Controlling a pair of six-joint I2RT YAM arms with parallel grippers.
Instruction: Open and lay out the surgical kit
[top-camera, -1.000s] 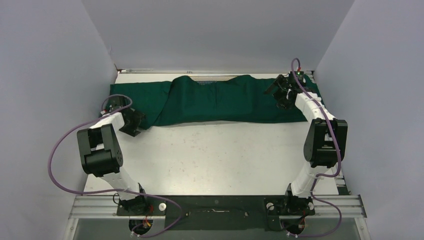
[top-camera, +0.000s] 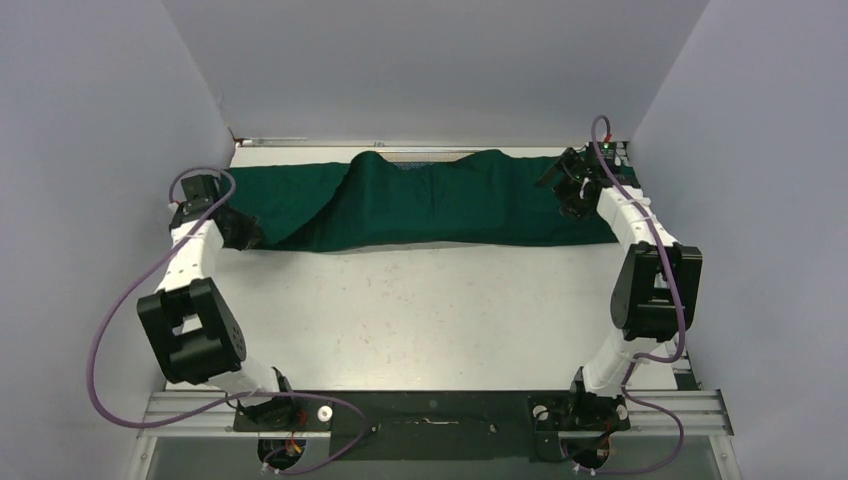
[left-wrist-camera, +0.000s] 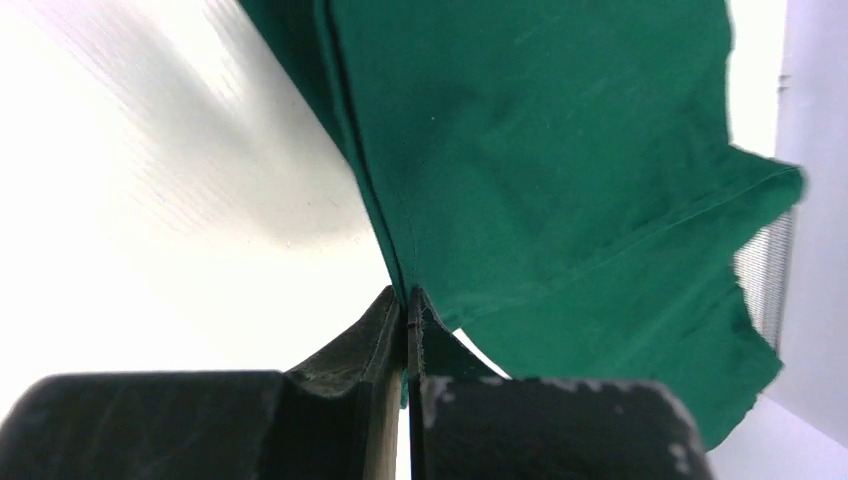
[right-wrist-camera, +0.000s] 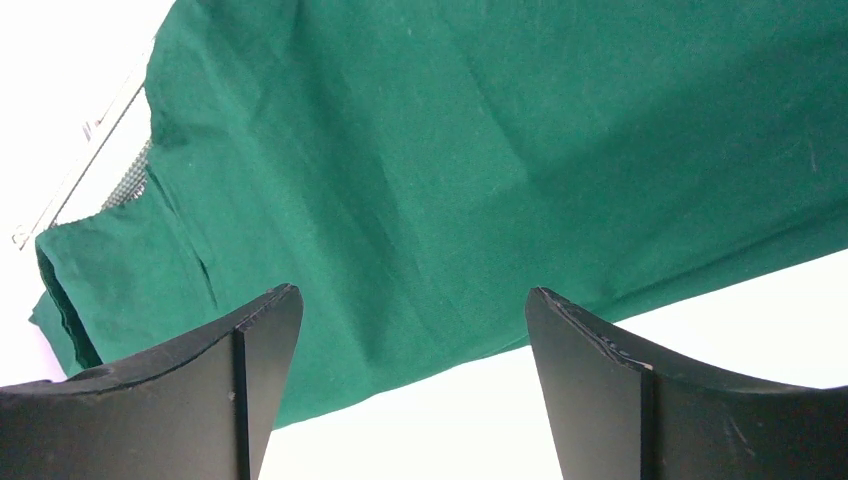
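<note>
A long green cloth (top-camera: 400, 205) stretches across the back of the table, its surface humped in the middle. My left gripper is shut on the cloth's front corner at the left end, and a small tip of fabric pokes out below the fingers. From there a slanting fold runs up and to the right in the top view. At the other end my right gripper stands open above the cloth, nothing between its fingers. Whatever lies beneath the humped cloth is mostly hidden.
Between the cloth's two humps a strip of metal mesh (top-camera: 412, 159) shows at the back edge. The white table (top-camera: 420, 310) is bare in front of the cloth. Grey walls rise at the back and both sides.
The left gripper has closed on the cloth corner and moved left and slightly back, pulling it so the fold now slants. The right arm has shifted only slightly and stays open.
</note>
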